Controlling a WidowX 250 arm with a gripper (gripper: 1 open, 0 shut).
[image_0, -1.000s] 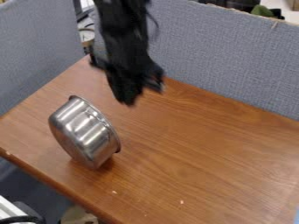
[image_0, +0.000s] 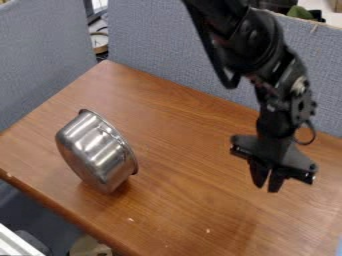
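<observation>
A steel pot (image_0: 94, 150) lies tipped on its side on the left part of the wooden table (image_0: 174, 210). My black gripper (image_0: 267, 180) hangs over the right part of the table, well apart from the pot, fingers pointing down. Its two fingers look close together with no object visible between them; whether they are fully shut is unclear.
Grey padded walls (image_0: 187, 70) border the table at the back and left. The middle and front of the table are clear. Some clutter shows beyond the lower left corner and behind the back wall.
My arm has moved from above the pot's side of the table rightward and down to the right part. The pot has not visibly moved.
</observation>
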